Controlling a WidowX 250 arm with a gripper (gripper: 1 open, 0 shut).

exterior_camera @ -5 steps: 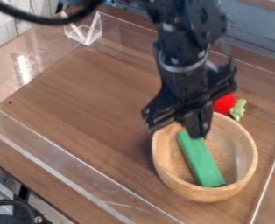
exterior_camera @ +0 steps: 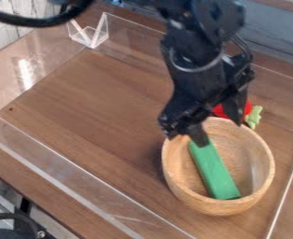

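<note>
The black gripper (exterior_camera: 194,126) hangs over the left rim of a round wooden bowl (exterior_camera: 257,155), its fingertips at the upper end of a green block (exterior_camera: 216,173) lying in the bowl. Whether the fingers are open or shut on the block cannot be told. A red round object with a green top (exterior_camera: 246,114), perhaps a toy vegetable, is mostly hidden behind the gripper, just beyond the bowl.
The wooden table (exterior_camera: 87,121) has free room left of the bowl. Clear plastic walls (exterior_camera: 75,168) edge it, and a white bracket (exterior_camera: 88,31) stands at the back left.
The gripper is at the green block, close to where it was a second ago.
</note>
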